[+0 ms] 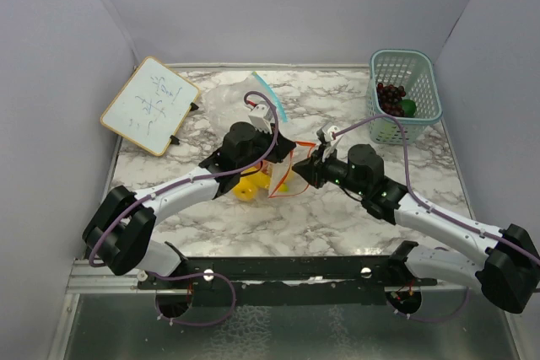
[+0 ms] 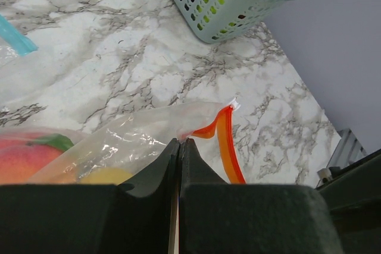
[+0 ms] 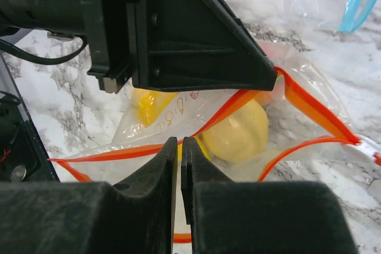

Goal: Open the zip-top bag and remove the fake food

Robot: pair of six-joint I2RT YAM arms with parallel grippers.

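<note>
A clear zip bag with an orange seal [image 1: 287, 174] holds yellow fake food [image 1: 246, 187]; the right wrist view shows a pale yellow piece [image 3: 235, 129] inside, the left one a red-orange piece. My left gripper [image 1: 288, 145] is shut on the bag's top edge, film rising into its fingertips. My right gripper [image 1: 302, 170] is lower, at the other side of the bag's mouth, its fingertips close together over the front seal; whether they grip it I cannot tell.
A green basket [image 1: 422, 99] with grapes and a green item stands at the back right. A whiteboard [image 1: 148, 103] lies at the back left; another clear bag with blue seal [image 1: 266, 86] lies behind. Marble table shows at right.
</note>
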